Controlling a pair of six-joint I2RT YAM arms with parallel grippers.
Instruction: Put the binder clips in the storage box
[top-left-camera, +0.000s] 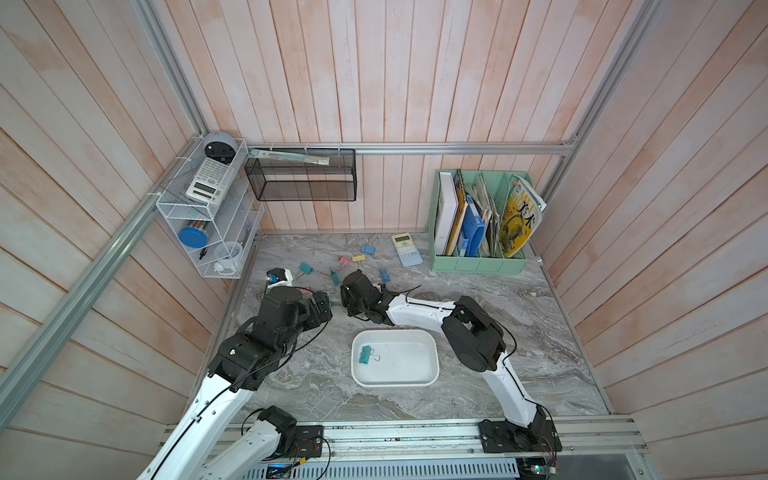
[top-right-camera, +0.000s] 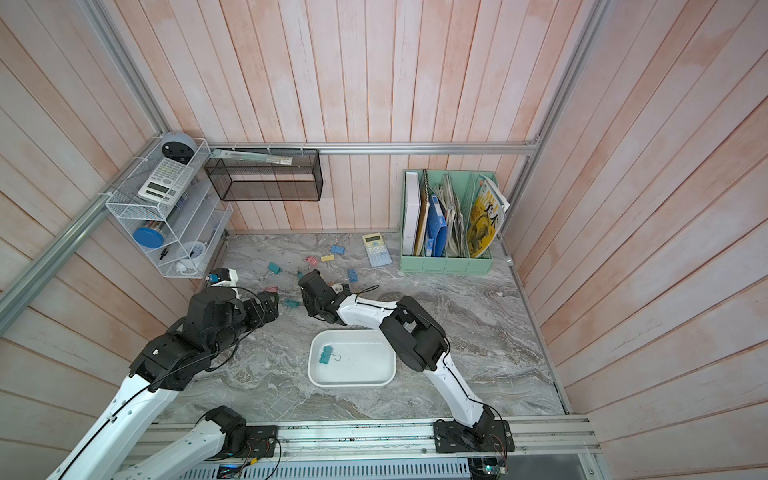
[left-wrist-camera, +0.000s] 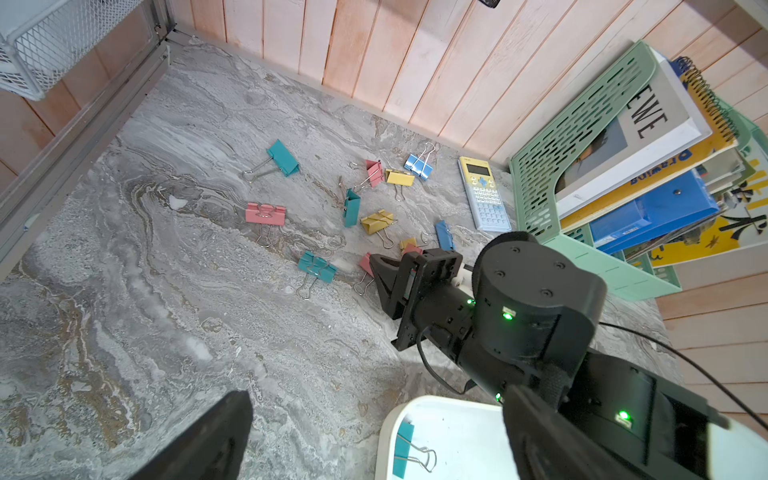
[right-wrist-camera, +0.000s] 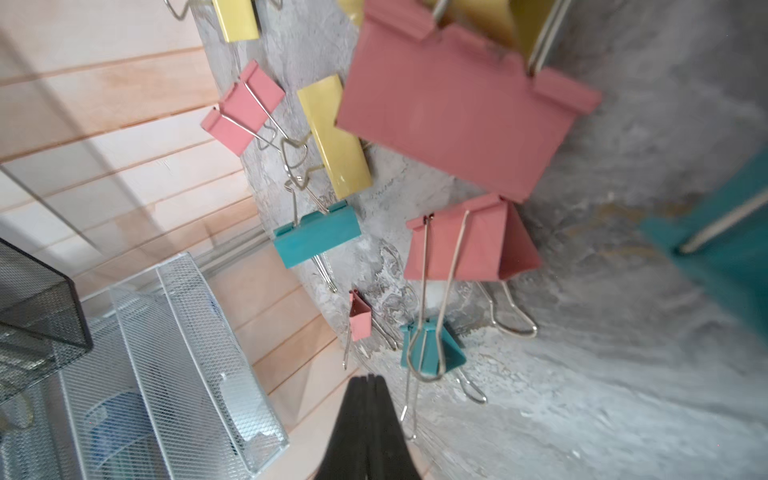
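Note:
The right gripper is shut with nothing between its fingers, low among loose clips. A pink binder clip (right-wrist-camera: 472, 240) lies outside the fingertips, on the table; a larger-looking pink clip (right-wrist-camera: 456, 96) is near the top of the right wrist view. In the left wrist view, a pink clip (left-wrist-camera: 365, 268) shows at the tip of the right gripper, partly hidden by it. The left gripper hangs open and empty over the table's left side. The white storage box (top-left-camera: 436, 360) stands in front, holding a teal clip (top-left-camera: 365, 353).
More clips are scattered nearby: teal (left-wrist-camera: 317, 267), pink (left-wrist-camera: 265, 213), yellow (left-wrist-camera: 377, 221) and blue (left-wrist-camera: 444, 236). A calculator (left-wrist-camera: 483, 196) and a green file rack (top-left-camera: 480, 265) stand behind. Bare table (left-wrist-camera: 200, 360) lies front left.

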